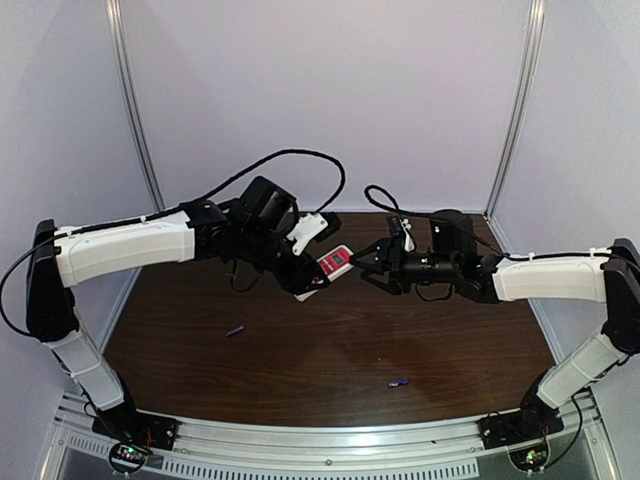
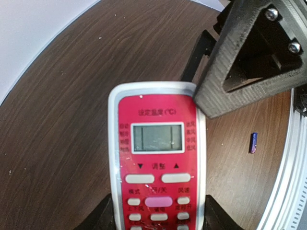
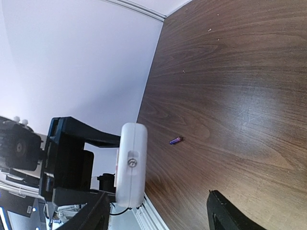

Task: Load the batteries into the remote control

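A pink-and-white remote control (image 1: 335, 261) is held up in my left gripper (image 1: 309, 279), which is shut on it. Its buttons and display fill the lower middle of the left wrist view. My right gripper (image 1: 362, 263) faces the remote's top end, fingers apart; in the right wrist view its fingers flank the remote's white end (image 3: 130, 184), which sits toward the left finger. One battery (image 1: 398, 382) lies at the front right of the table, another battery (image 1: 235, 331) at the left.
The dark wooden table (image 1: 330, 370) is otherwise clear. Pale walls enclose it at the back and sides, and a metal rail (image 1: 330, 430) runs along the front edge.
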